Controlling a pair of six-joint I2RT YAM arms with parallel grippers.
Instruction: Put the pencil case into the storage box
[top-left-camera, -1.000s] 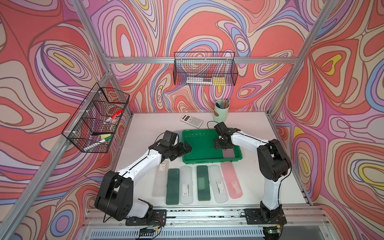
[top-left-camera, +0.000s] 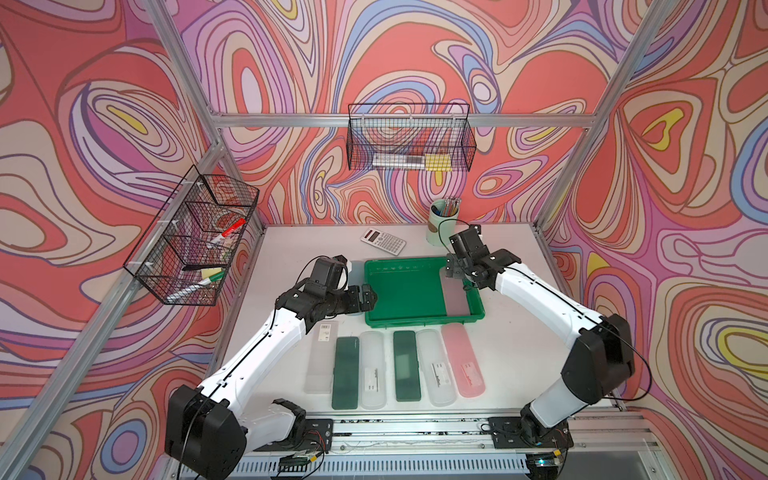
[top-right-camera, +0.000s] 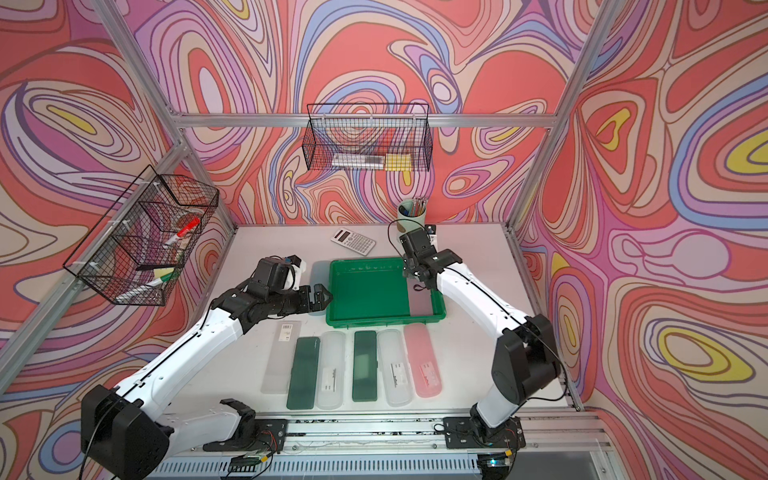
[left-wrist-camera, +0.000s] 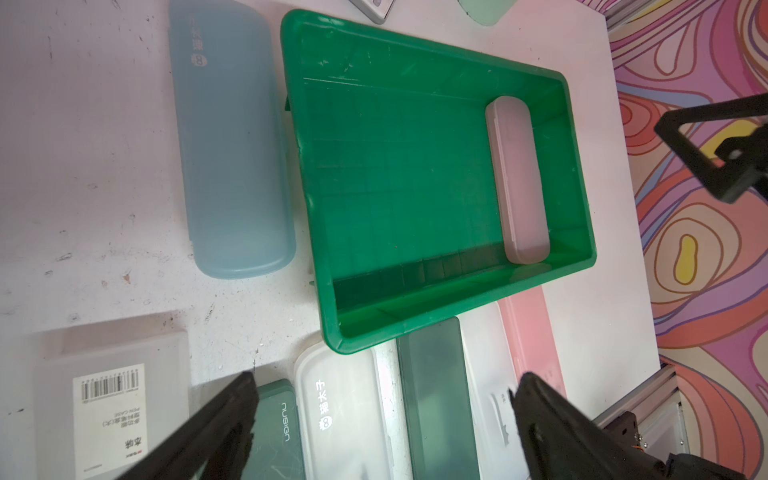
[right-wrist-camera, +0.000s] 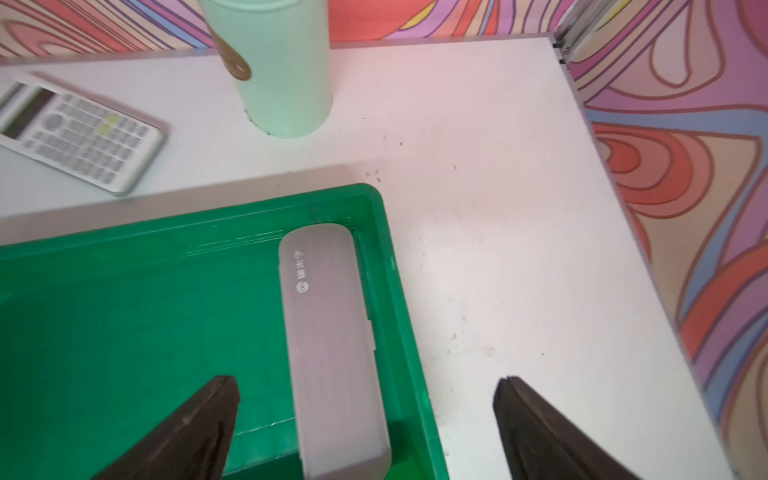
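Note:
The green storage box (left-wrist-camera: 392, 168) stands in the middle of the table. Inside it, along the right wall, lies a pale pinkish pencil case (right-wrist-camera: 328, 344). A translucent blue pencil case (left-wrist-camera: 232, 144) rests on the table just left of the box. My left gripper (top-left-camera: 366, 298) hovers by the box's left edge, its fingers (left-wrist-camera: 232, 424) wide apart and nothing between them. Above the box's right part is my right gripper (top-left-camera: 454, 267), open; in its wrist view the pinkish case lies below and apart from the fingers (right-wrist-camera: 200, 424).
In front of the box lies a row of several cases: a clear one (top-left-camera: 322, 360), green ones (top-left-camera: 345, 372), and a pink one (top-left-camera: 464, 360). A calculator (top-left-camera: 384, 241) and a pencil cup (top-left-camera: 438, 228) stand behind. The table's right side is free.
My right arm has drawn up and right from the box, uncovering more of the pinkish case. The left gripper has shifted slightly left, while its upper arm swung lower left.

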